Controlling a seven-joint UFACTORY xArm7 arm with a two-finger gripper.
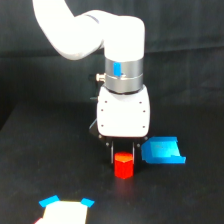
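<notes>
Low in the middle of the camera view, a red block shows under the white gripper, which points down. The dark fingers stand close on either side of the block's upper part. Against the black background they are hard to make out, so whether they press on the block or stand slightly apart cannot be told. The block's lower part is in plain sight, and whether it rests on the table is unclear.
A blue tray-like piece lies just right of the gripper. At the front left edge is a pale object with blue pieces at its corners, partly cut off. The dark table is clear on the left.
</notes>
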